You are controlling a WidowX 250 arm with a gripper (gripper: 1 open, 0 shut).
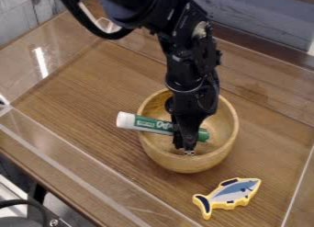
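Observation:
A green and white tube (154, 125) labelled in white letters lies tilted across a wooden bowl (201, 162), its white end sticking out over the left rim. My black gripper (186, 139) reaches down into the bowl and is shut on the tube near its middle. The fingertips are partly lost against the dark arm and the tube.
A yellow-edged blue and white fish toy (227, 196) lies to the lower right of the bowl. The wooden table (73, 102) is clear to the left. A dark cable hangs at the lower left, and a wall runs along the back.

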